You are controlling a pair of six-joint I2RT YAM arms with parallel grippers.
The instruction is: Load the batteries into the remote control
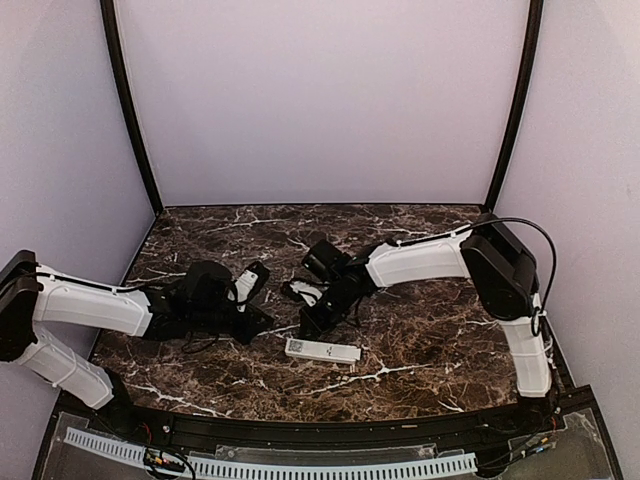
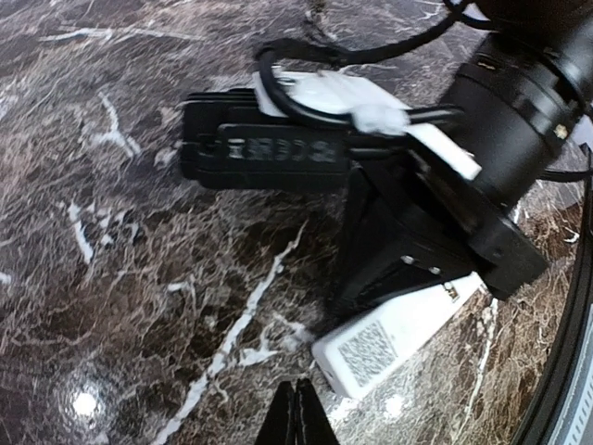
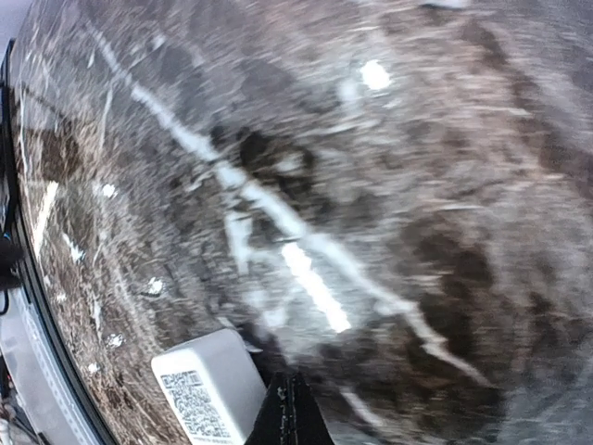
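The white remote control (image 1: 325, 350) lies on the dark marbled table in front of both arms. A printed label marks its left end, visible in the left wrist view on the remote (image 2: 371, 350) and in the right wrist view (image 3: 208, 389). My left gripper (image 1: 268, 322) is shut, left of the remote and apart from it; its tips (image 2: 298, 385) have nothing showing between them. My right gripper (image 1: 308, 334), shut as well, is just behind the remote's left end. Close beside the labelled end are its shut tips (image 3: 289, 382). I can make out no loose battery.
Bare marbled table (image 1: 430, 350) spreads to the right, behind the arms and at front left. The two arms stand close together at the middle. A dark rail with a white slotted strip (image 1: 330, 468) runs along the front edge.
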